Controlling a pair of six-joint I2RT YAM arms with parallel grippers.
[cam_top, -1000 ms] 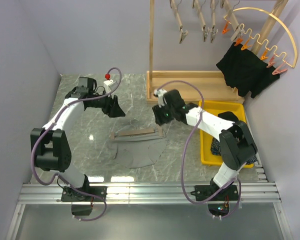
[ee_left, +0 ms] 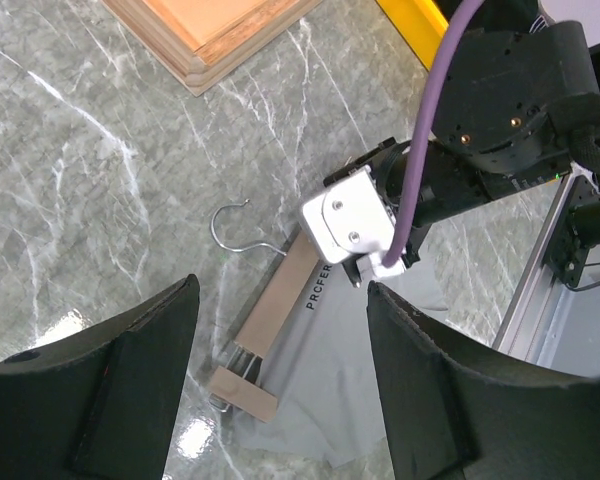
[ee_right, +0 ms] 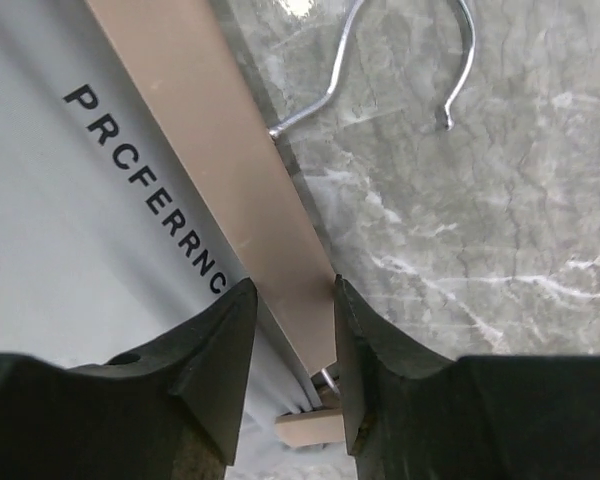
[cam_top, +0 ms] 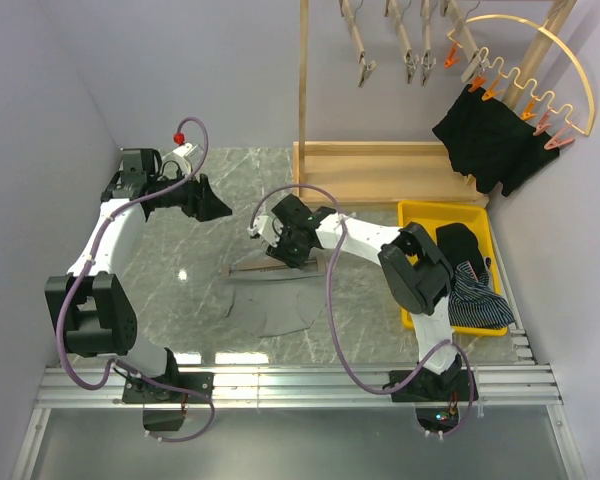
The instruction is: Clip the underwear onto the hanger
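Observation:
Grey underwear (cam_top: pixel 270 308) (ee_left: pixel 330 375) lies flat on the marbled floor, dark lettering along its waistband. Along that waistband runs the wooden hanger's bar (ee_left: pixel 280 300) (ee_right: pixel 220 150), with a wooden end clip (ee_left: pixel 243 393) at one end and another (ee_right: pixel 310 428) at the other. Its wire hook (ee_left: pixel 220 228) (ee_right: pixel 337 70) points away from the cloth. My right gripper is down at the hanger, its part-open fingers on either side of the bar near one end; contact is unclear. Off to the left, above the floor, my left gripper (cam_top: pixel 215 207) stands open and empty.
A yellow bin (cam_top: pixel 420 212) with dark and striped cloth stands at the right. Behind is a wooden rack base (cam_top: pixel 380 170); clip hangers (cam_top: pixel 400 40) and black cloth (cam_top: pixel 485 145) hang above. Bare floor lies at the left.
My right arm has swung left and down from beside the bin side onto the hanger. My left arm has drawn back a little to the left. The underwear has stayed put.

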